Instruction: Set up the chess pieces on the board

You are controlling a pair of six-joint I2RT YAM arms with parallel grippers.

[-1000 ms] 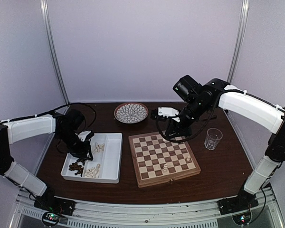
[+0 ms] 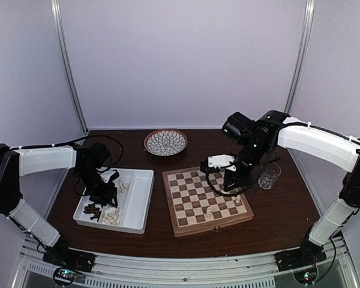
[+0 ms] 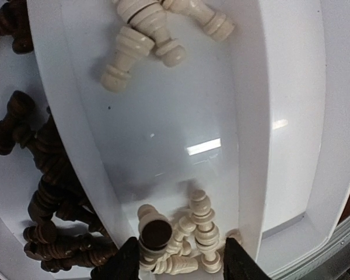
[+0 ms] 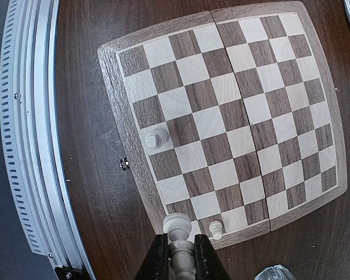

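My right gripper is shut on a white chess piece (image 4: 178, 224), held above the near right corner of the chessboard (image 4: 112, 87). On the board stand two white pieces: a taller one (image 4: 156, 139) along the near edge and a small pawn (image 4: 216, 229) close to the right edge. Down in the white tray (image 2: 141, 207), my left gripper is open, its fingers on either side of a cluster of white pieces (image 3: 205, 230). One piece (image 3: 156, 233) there points its dark base upward.
Dark pieces (image 3: 52, 181) fill the compartment beside the white ones; more white pieces (image 3: 146, 29) lie at its other end. A clear glass (image 2: 269, 175) stands right of the board, close to my right arm. A patterned bowl (image 2: 165, 143) sits behind.
My right gripper has come forward and slightly right over the board. The left gripper has shifted a little within the tray, and the tray's near end has slid slightly left and toward the front.
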